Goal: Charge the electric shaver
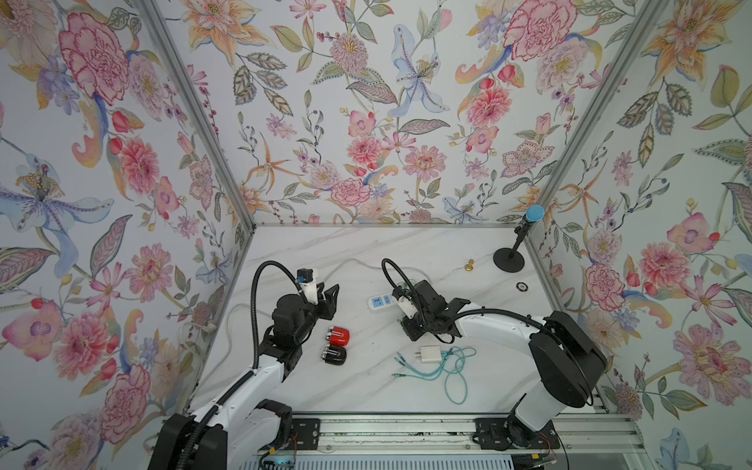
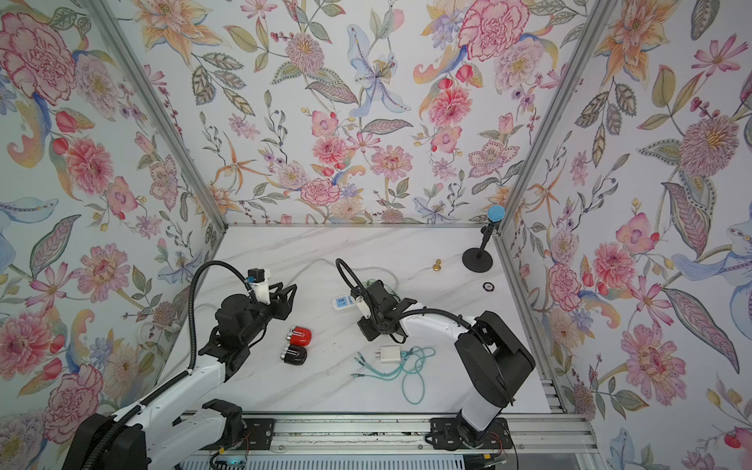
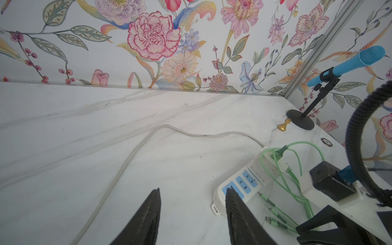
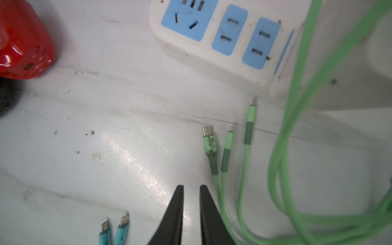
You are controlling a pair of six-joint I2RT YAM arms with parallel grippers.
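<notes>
A red shaver [image 1: 338, 336] and a black shaver [image 1: 334, 355] lie left of the table's middle. The red shaver's [image 4: 26, 45] small port shows in the right wrist view. A green cable [image 4: 248, 140] with several slim plugs, one a USB-C plug [image 4: 209, 140], rests on the table. Its other end reaches a green plug [image 3: 281, 151] at the power strip [image 3: 245, 179]. My right gripper is partly open, narrow gap empty, its tips just below the USB-C plug in its view. My left gripper hangs wide open and empty, left of the strip.
A white charger [image 1: 429, 354] with a teal cable [image 1: 456, 384] lies near the front. At the back right stand a blue microphone [image 1: 513, 250] and a small gold piece [image 1: 469, 265]. The table's back left is free except for the strip's cord [image 3: 122, 167].
</notes>
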